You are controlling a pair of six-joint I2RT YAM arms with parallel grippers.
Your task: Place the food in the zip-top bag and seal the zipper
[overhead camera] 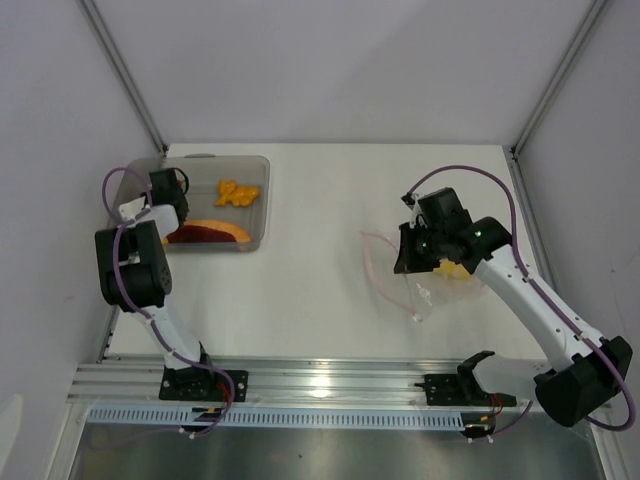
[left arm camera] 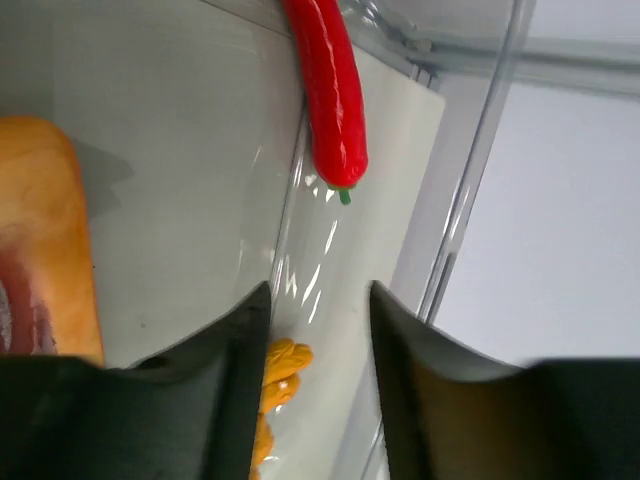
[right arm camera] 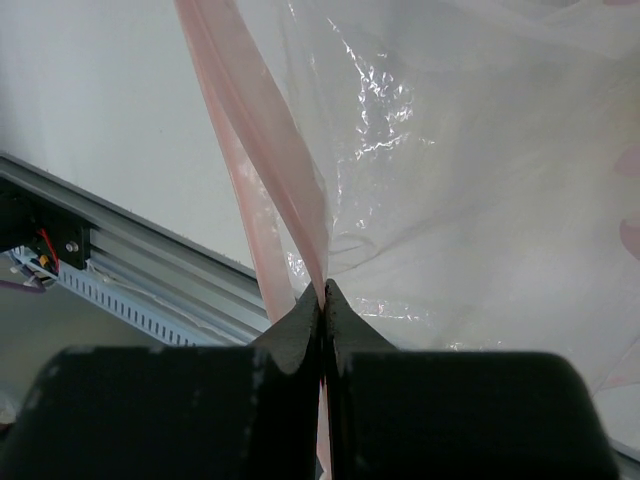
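Note:
A grey plastic bin on the left holds yellow food, a hot dog and, in the left wrist view, a red chili. My left gripper is over the bin, part open with nothing between its fingers. The clear zip bag with pink zipper strip lies on the right, yellow food inside in the top view. My right gripper is shut on the bag's zipper edge.
The white table is clear between bin and bag. Metal rails run along the front edge; walls enclose the sides.

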